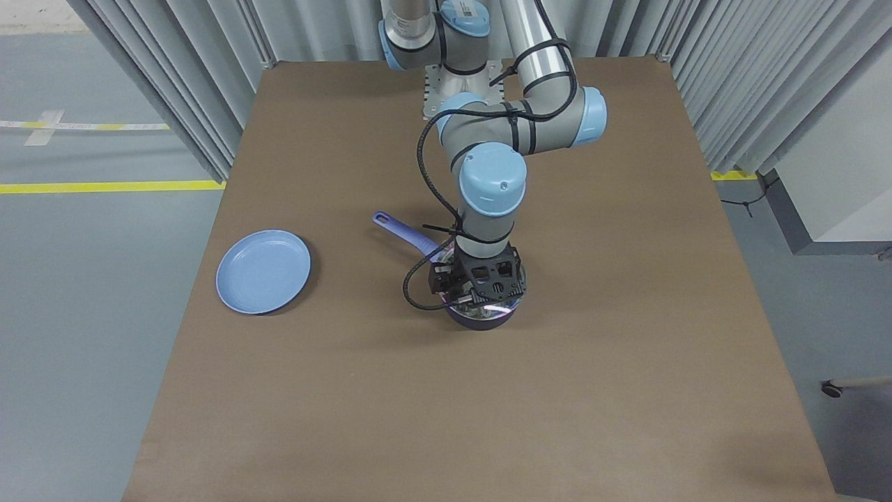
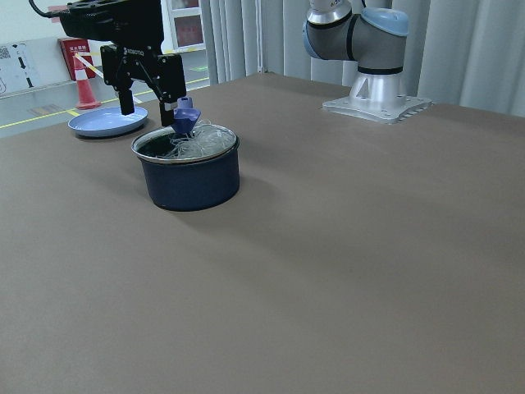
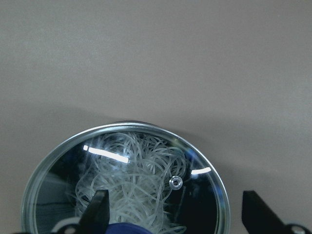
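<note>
A dark blue pot [image 2: 190, 185] with a glass lid [image 3: 195, 204] over pale noodle-like strands stands mid-table, its purple handle [image 1: 403, 231] pointing back-left. The gripper [image 2: 143, 111] is over the pot, one dark finger on each side of the lid's blue knob [image 3: 126, 229]; in the left view the knob shows beside the nearer finger. The fingers look apart; whether they touch the knob is not clear. In the front view the arm hides much of the pot.
A light blue plate [image 1: 263, 272] lies left of the pot. The table [image 1: 468, 401] is clear in front and to the right.
</note>
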